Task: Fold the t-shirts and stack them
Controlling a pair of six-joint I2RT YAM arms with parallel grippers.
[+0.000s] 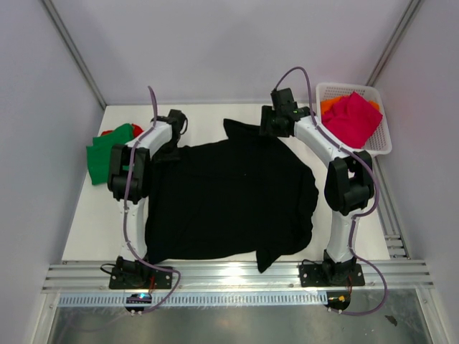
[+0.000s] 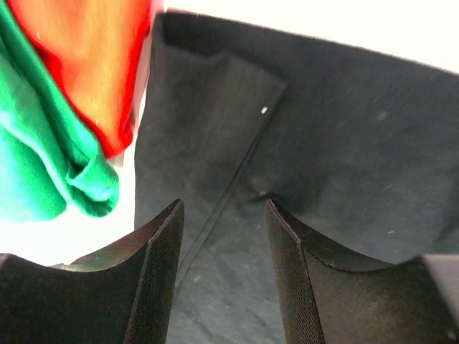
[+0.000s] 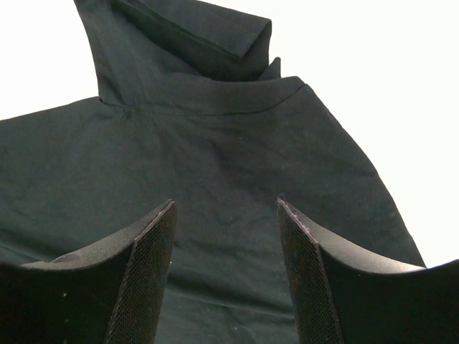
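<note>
A black t-shirt (image 1: 229, 201) lies spread over most of the white table, its upper edge partly folded in the right wrist view. My left gripper is open over the shirt's upper left corner, where a small folded flap (image 2: 208, 122) shows, beside green cloth (image 2: 29, 158) and red cloth (image 2: 93, 64). My right gripper is open above the shirt's upper right part, with a folded dark piece (image 3: 201, 29) beyond its fingers.
Green and red cloths (image 1: 100, 158) lie at the left edge of the table. A white basket (image 1: 380, 143) holding pink and orange cloth stands at the back right. Bare table shows along the back.
</note>
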